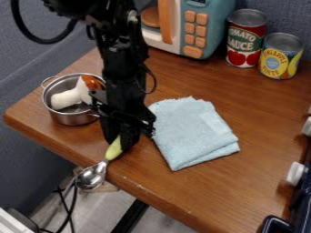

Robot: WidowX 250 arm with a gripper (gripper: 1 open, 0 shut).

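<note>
My black gripper (122, 127) reaches down over the yellow-green handle of a spoon, near the table's front-left edge. The fingers are around or just over its upper end; whether they grip it I cannot tell. The spoon's silver bowl (90, 177) lies just below it at the edge. A steel pot (67, 113) at the left holds white and orange items.
A folded light-blue cloth (195, 135) lies right of my gripper. At the back stand a toy microwave (197, 25), a tomato sauce can (245, 41) and a yellow can (279, 59). A dark appliance (283, 218) sits at the right edge.
</note>
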